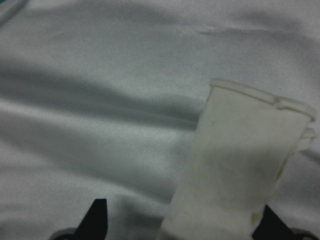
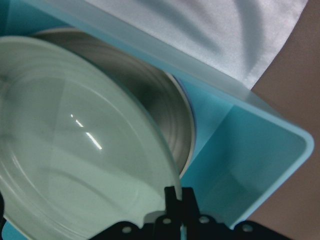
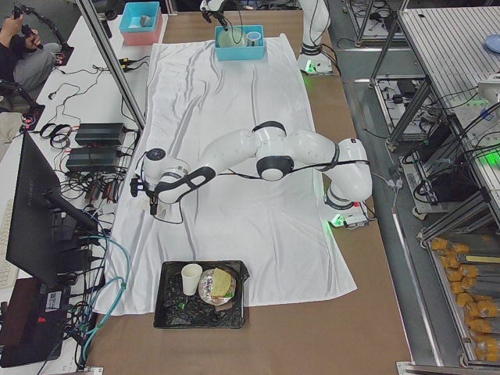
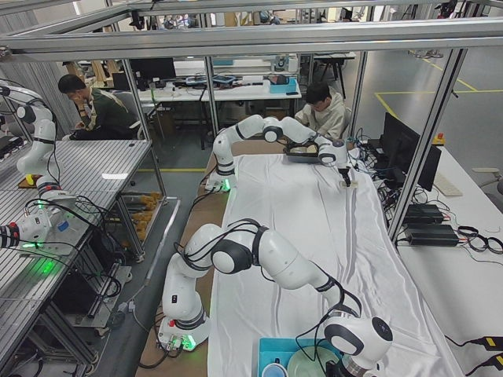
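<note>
A white paper cup (image 1: 235, 155) lies on its side on the white cloth (image 1: 100, 150) between the fingers of my left gripper; whether they press on it I cannot tell. At the far end, my right gripper is closed on the rim of a pale green plate (image 2: 75, 140), over a steel round dish (image 2: 170, 120) in a light blue bin (image 2: 270, 160). A blue-white cup (image 3: 254, 37) also stands in that bin.
A black tray (image 3: 176, 312) at the near end holds a white cup (image 3: 191, 277) and a foil dish with yellow food (image 3: 221, 283). A monitor and cables line the left side. The middle cloth is clear.
</note>
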